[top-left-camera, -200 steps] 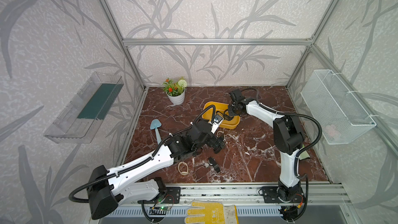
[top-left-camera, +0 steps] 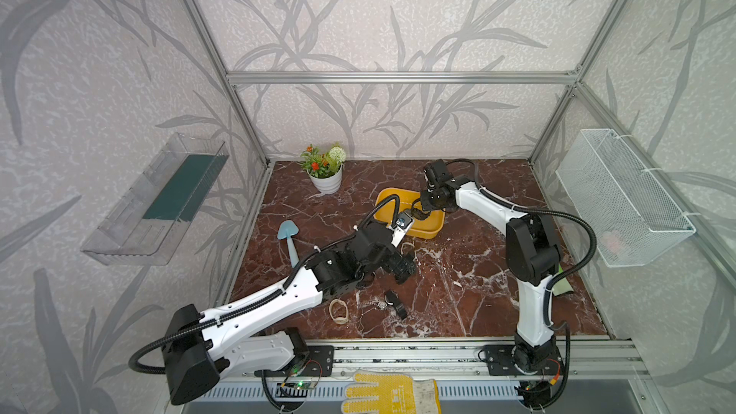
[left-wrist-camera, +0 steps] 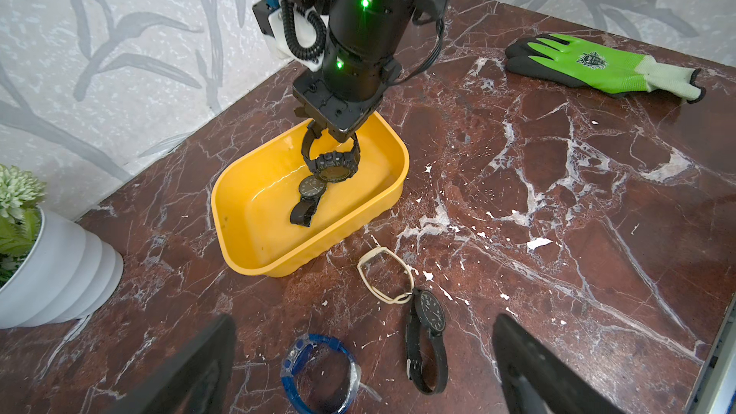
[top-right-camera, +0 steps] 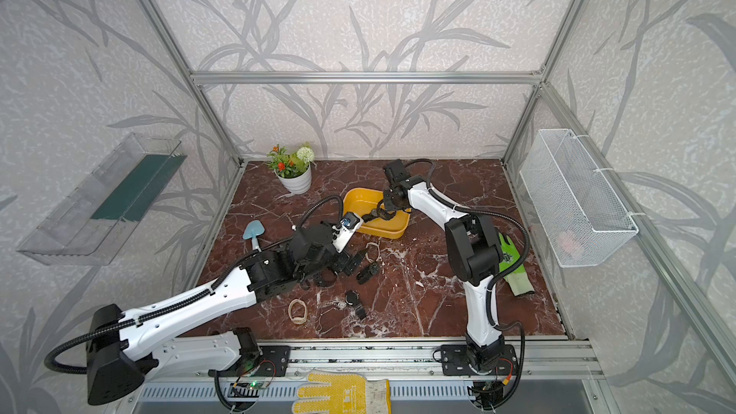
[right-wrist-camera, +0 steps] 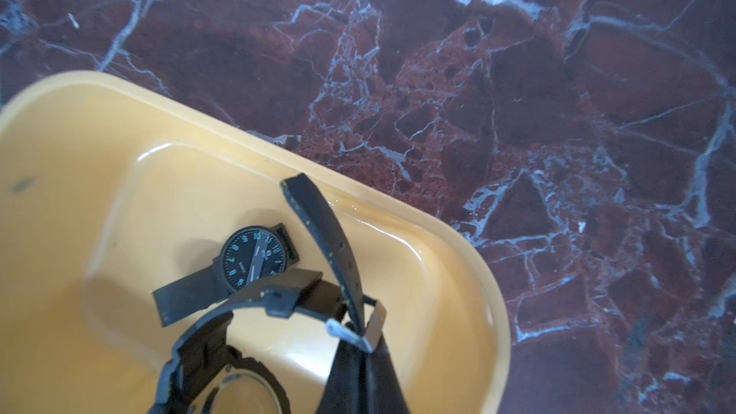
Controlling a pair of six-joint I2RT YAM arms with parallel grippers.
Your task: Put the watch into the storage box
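The yellow storage box [left-wrist-camera: 268, 260] stands on the marbled table, with a small round black watch [right-wrist-camera: 254, 257] lying on its floor. A second black watch [left-wrist-camera: 334, 174] with a chunky case is in the box area, its strap [right-wrist-camera: 326, 241] rising to my right gripper, which is shut on that strap beside the buckle. Whether its case rests on the box floor is hard to tell. My left gripper is open over the table, its blurred fingers [left-wrist-camera: 180, 364] wide apart with none of the items gripped.
Outside the box lie a beige band [left-wrist-camera: 368, 282], a dark watch [left-wrist-camera: 429, 314], a blue band [left-wrist-camera: 289, 387] and another black watch [top-left-camera: 395, 304]. A flower pot [top-left-camera: 328, 182] stands back left; a green glove [left-wrist-camera: 594, 61] lies at the right.
The left arm stays put.
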